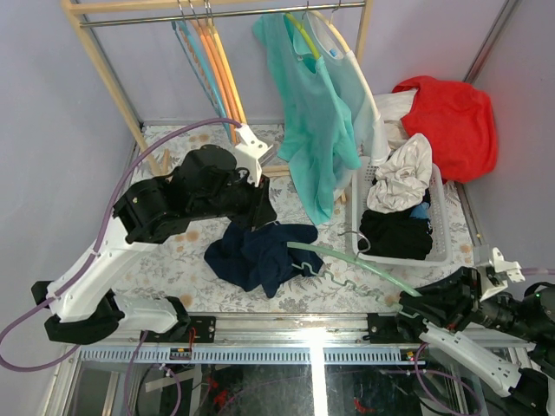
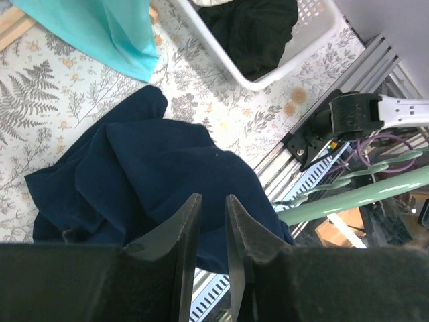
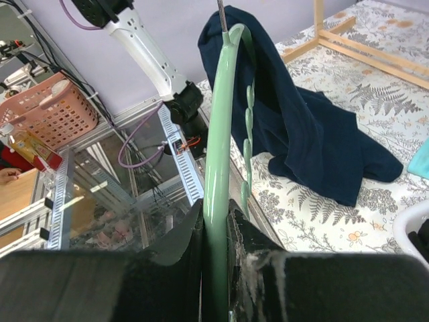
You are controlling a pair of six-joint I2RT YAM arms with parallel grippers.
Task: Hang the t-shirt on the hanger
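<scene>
The dark navy t-shirt (image 1: 256, 260) lies crumpled on the patterned surface. One end of the light green hanger (image 1: 355, 260) reaches the shirt's right part, and cloth drapes over that end in the right wrist view. My right gripper (image 1: 414, 301) is shut on the hanger's other end. Above the shirt is my left gripper (image 1: 260, 222); in the left wrist view its fingers (image 2: 190, 231) stand slightly apart, with navy cloth (image 2: 167, 168) visible beyond the gap and none clearly pinched. How far the hanger sits inside the shirt is partly hidden by cloth.
A white basket (image 1: 440, 225) of crumpled clothes stands to the right, a red garment (image 1: 451, 130) behind it. Teal clothing (image 1: 303, 121) hangs from the rack rail (image 1: 251, 12), beside several empty hangers (image 1: 227, 78). Bare surface lies left of the shirt.
</scene>
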